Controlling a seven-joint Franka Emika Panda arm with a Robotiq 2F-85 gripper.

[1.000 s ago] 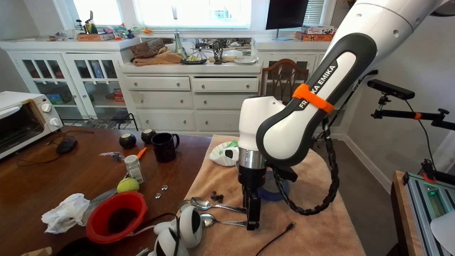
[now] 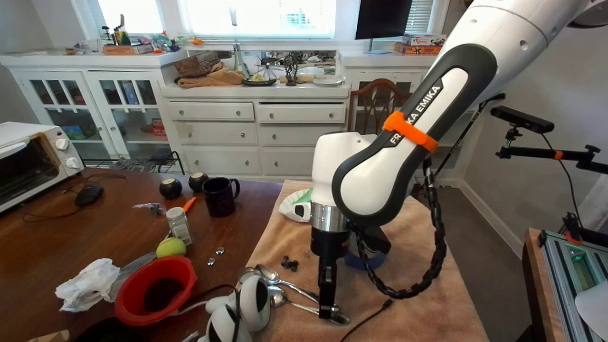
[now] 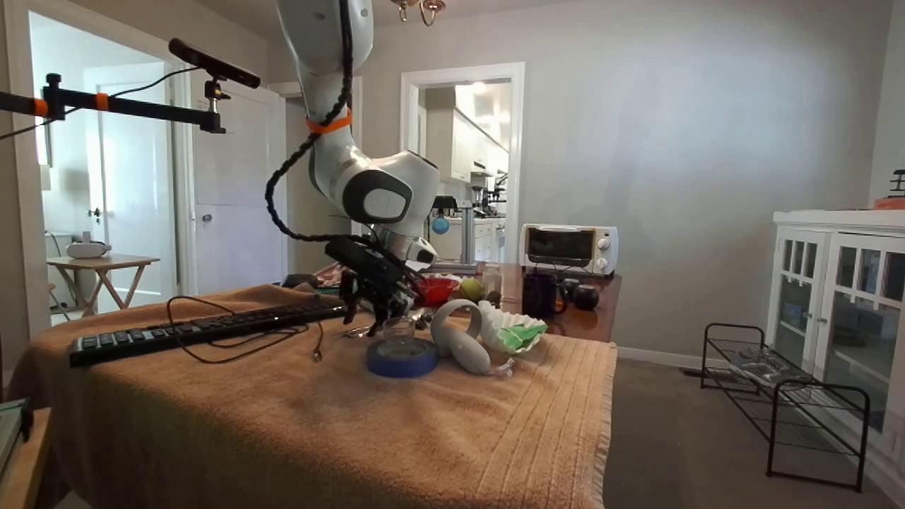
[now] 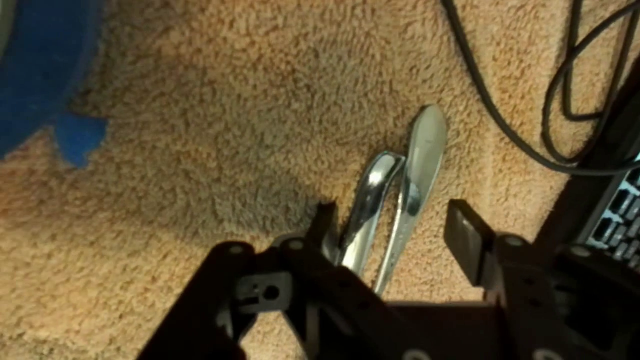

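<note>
Several metal spoons (image 2: 299,290) lie on the tan towel, bowls to the left and handles running right to my gripper (image 2: 327,313). From the wrist view, two handle ends, a rounded handle (image 4: 423,156) and a shorter-looking handle (image 4: 369,204), lie close together between the parted fingers of my gripper. Both are nearer the left finger (image 4: 324,225); a sliver of shiny metal shows beside it. A clear gap separates them from the right finger (image 4: 468,240). The fingers are part open, low over the towel. The spoon bowls are out of the wrist view.
A blue tape roll (image 3: 401,360) sits on the towel near the gripper. The black keyboard (image 3: 203,331) and a loose cable (image 4: 480,84) lie on the other side. White controllers (image 2: 253,302) stand near the spoon bowls. The towel's near part in exterior view 2 is clear.
My gripper has moved left and toward the front of exterior view 1. The spoon handles have swung toward the front and now slant closer together at the gripper.
</note>
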